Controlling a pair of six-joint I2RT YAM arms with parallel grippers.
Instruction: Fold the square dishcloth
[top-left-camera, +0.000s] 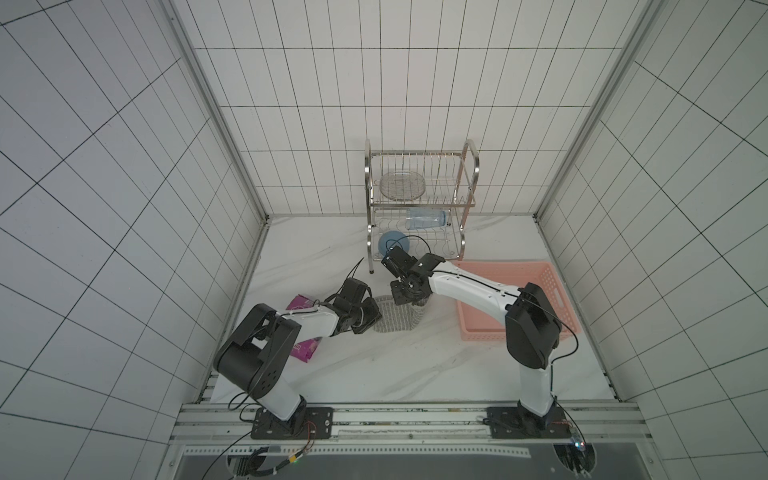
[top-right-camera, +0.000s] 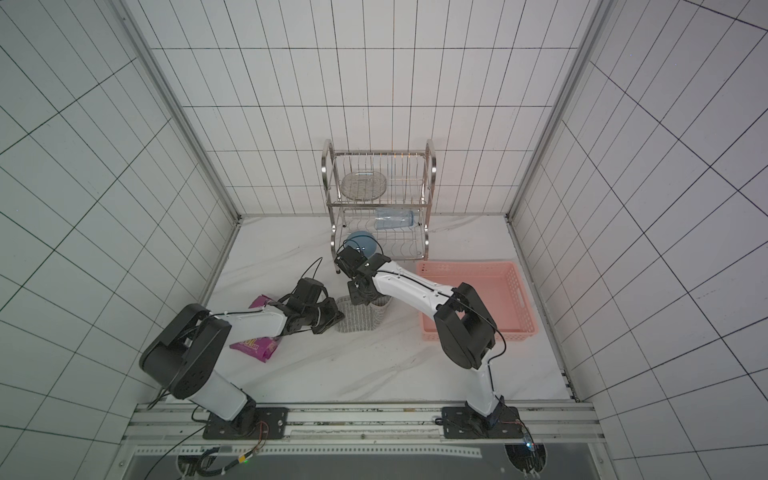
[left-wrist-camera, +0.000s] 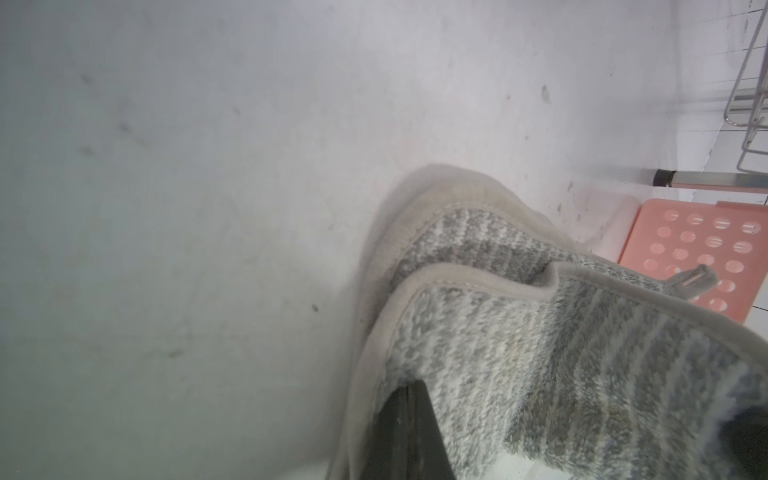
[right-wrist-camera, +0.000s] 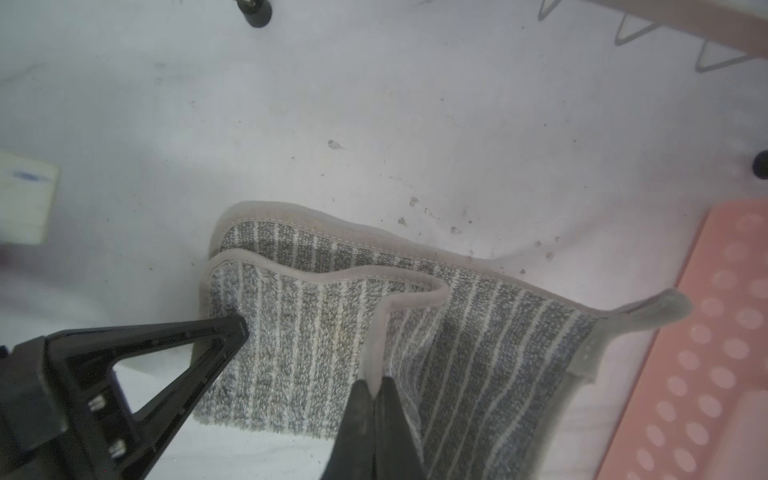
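The grey striped dishcloth (top-left-camera: 397, 317) lies on the table between both grippers, its left part doubled over with pale hems almost lined up at the far edge. Against the cloth's left part, my left gripper is shut; the wrist view shows its tips on the upper layer, with no cloth visibly pinched. Toward the cloth's middle, my right gripper is shut on a hemmed edge of the cloth (right-wrist-camera: 320, 352), which rises to its fingertips in a fold. The cloth's right part, with a hanging loop (right-wrist-camera: 640, 313), lies flat.
A pink basket (top-right-camera: 480, 265) stands right of the cloth. Behind is a metal dish rack (top-left-camera: 369, 184) holding a blue plate (top-left-camera: 392, 242) and a bottle (top-left-camera: 426, 218). A purple packet (top-left-camera: 305, 349) lies under the left arm. Table space in front is clear.
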